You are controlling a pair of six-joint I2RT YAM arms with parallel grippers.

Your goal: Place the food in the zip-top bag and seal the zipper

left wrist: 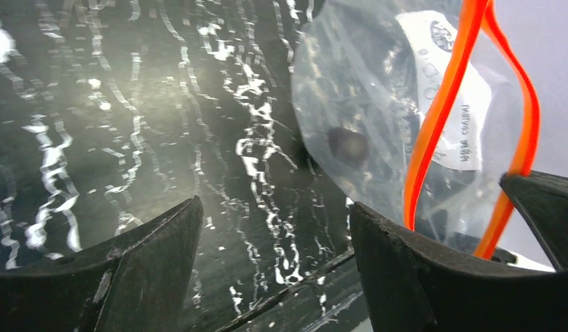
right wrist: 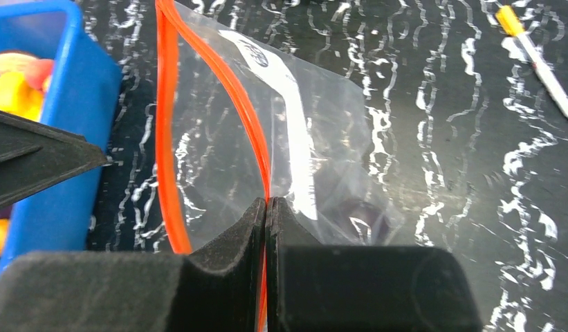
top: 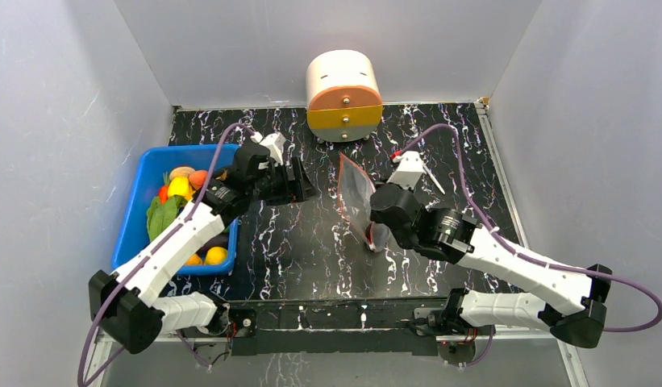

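A clear zip top bag (top: 357,193) with an orange rim stands at mid-table, its mouth partly spread. One side of that rim is pinched in my right gripper, which is shut on it. From the left wrist view, the bag (left wrist: 378,90) is to the right, with a white label and a gap between its two orange strips. My left gripper (top: 305,184) is open, apart from the bag on its left, with only bare table between its fingers. Toy food (top: 181,187) lies in the blue bin (top: 139,211) at the left.
A toy drawer box (top: 343,97) stands at the back wall. A white marker (right wrist: 544,69) with a yellow end lies beyond the bag, on its right. The table front (top: 311,266) between the arms is clear.
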